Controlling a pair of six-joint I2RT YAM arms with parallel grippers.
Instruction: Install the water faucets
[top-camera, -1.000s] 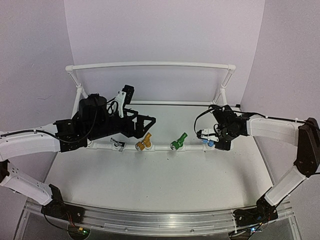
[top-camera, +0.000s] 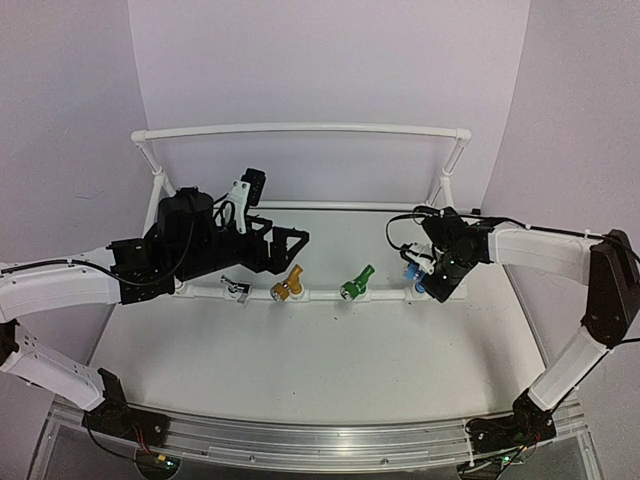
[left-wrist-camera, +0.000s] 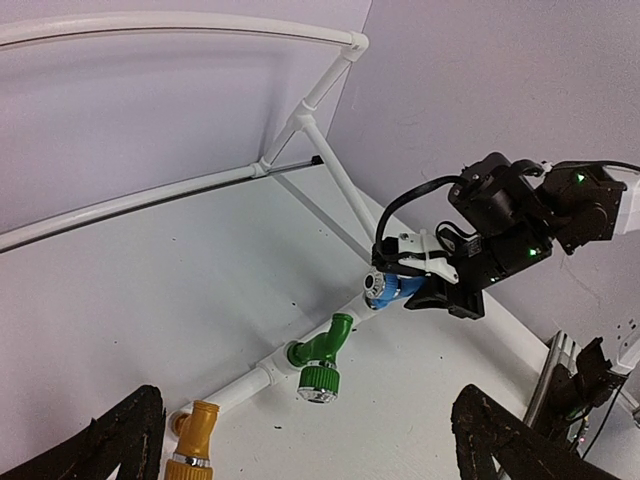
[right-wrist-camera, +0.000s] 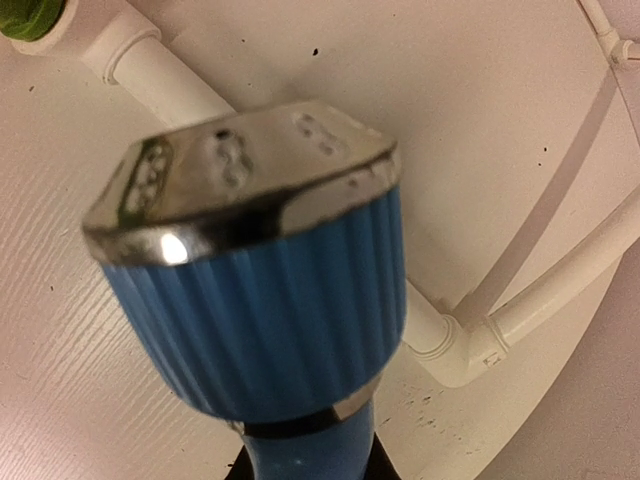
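Note:
A blue faucet (top-camera: 410, 271) with a silver-rimmed head (right-wrist-camera: 250, 170) sits at the right end of the white pipe. My right gripper is shut on its neck, one dark finger at each side; the joint with the pipe is hidden. Further left on the pipe stand a green faucet (top-camera: 357, 283) and an orange faucet (top-camera: 288, 284), both tilted. A silver faucet (top-camera: 235, 288) is at the left end. Above and between the silver and orange ones, my left gripper (top-camera: 284, 252) hangs open and empty, its fingers (left-wrist-camera: 110, 440) wide apart in the left wrist view.
White pipes form a frame, with an upper rail (top-camera: 300, 128) and slanting side pipes. The white board (top-camera: 320, 350) in front of the faucets is clear, down to a metal rail (top-camera: 310, 440) along the front edge.
My right gripper has turned in place around the blue faucet, its wrist mount swinging upward and more of the blue showing. The left arm has barely moved.

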